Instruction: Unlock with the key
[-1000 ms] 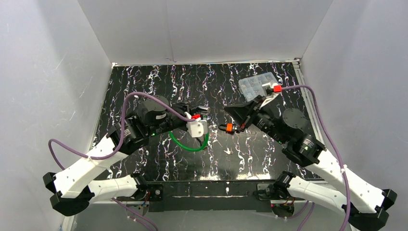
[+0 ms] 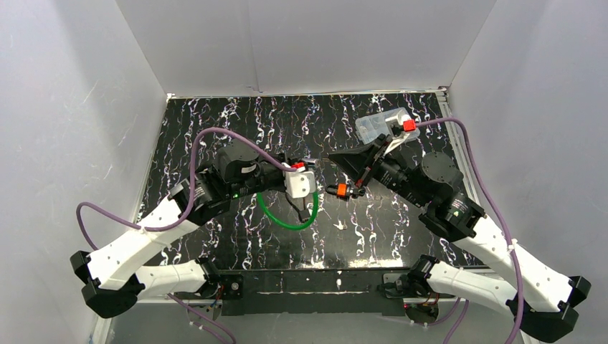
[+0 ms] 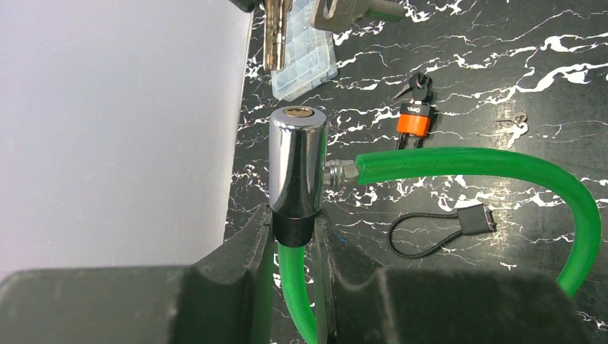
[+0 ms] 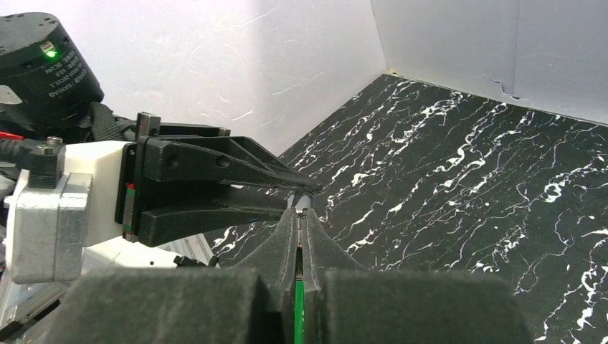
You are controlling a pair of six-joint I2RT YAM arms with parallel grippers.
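A chrome lock cylinder (image 3: 297, 161) stands upright in the left wrist view, its brass keyhole (image 3: 298, 112) facing up. My left gripper is shut around its black lower end, and a green cable (image 3: 480, 161) loops off its side. Above the keyhole, apart from it, a key blade (image 3: 274, 36) points down; a second grey key (image 3: 335, 13) is beside it, cut off by the frame's top. In the top view my right gripper (image 2: 330, 157) is shut, with a thin key tip showing ahead of it. Its fingertips (image 4: 292, 221) hide most of the key in the right wrist view.
On the marble table lie an orange-black padlock (image 3: 414, 123) with keys, small loose keys (image 3: 517, 127) and a black cable loop (image 3: 473, 221). A clear compartment box (image 2: 378, 127) sits at the back right. The table's back left is bare.
The left gripper, carrying the lock, has shifted right. The right gripper has edged left and slightly toward the back, so the gap between the two is narrower.
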